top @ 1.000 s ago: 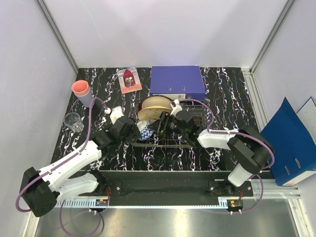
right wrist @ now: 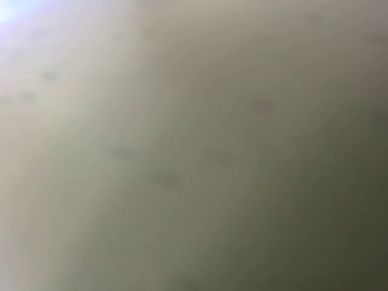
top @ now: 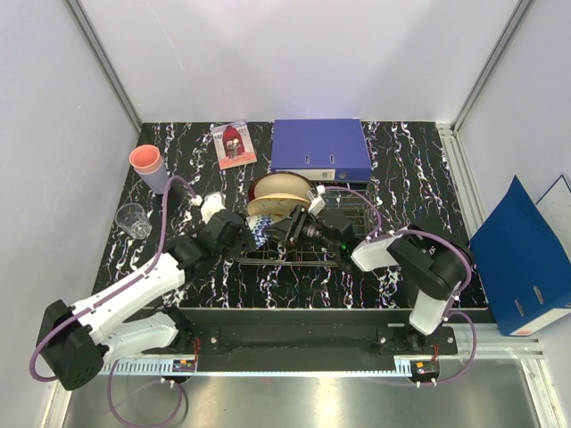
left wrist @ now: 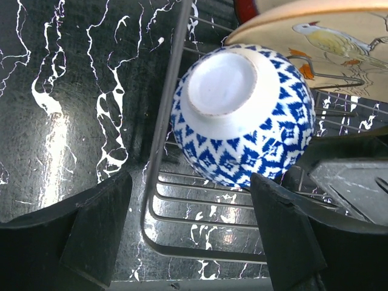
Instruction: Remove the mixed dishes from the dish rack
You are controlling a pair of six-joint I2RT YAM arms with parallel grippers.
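Observation:
A blue-and-white patterned bowl [left wrist: 236, 145] rests on its side in the wire rack [left wrist: 159, 133], its white foot facing up, in front of decorated plates [left wrist: 333, 39]. My left gripper hangs open over the rack's left end, the bowl just beyond its fingers. My right gripper [top: 290, 227] is at the bowl's right side, with a finger visible beside it in the left wrist view; whether it grips the bowl is hidden. The right wrist view is only a pale blur.
Stacked cups [top: 150, 165] and a clear glass [top: 133, 221] stand at the left. A blue binder [top: 320, 143] and a booklet [top: 233, 143] lie behind the rack. Dark counter is free at the back right.
My right gripper has moved slightly down in the top view, lower along the bowl's right side. My left arm looks still.

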